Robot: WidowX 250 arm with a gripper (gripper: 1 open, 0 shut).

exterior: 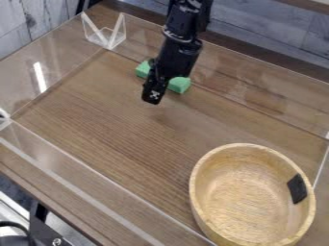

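Observation:
My black gripper (154, 90) reaches down from the arm at the top middle, low over the wooden table (103, 135). It looks shut, with nothing visible between its fingers. A green object (178, 83) lies behind it, partly hidden by the gripper and arm, showing on both sides of them.
A large round beige wooden bowl (247, 221) with a black patch fills the lower right. White brackets stand at the left and upper-left edges. The middle and left of the table are clear.

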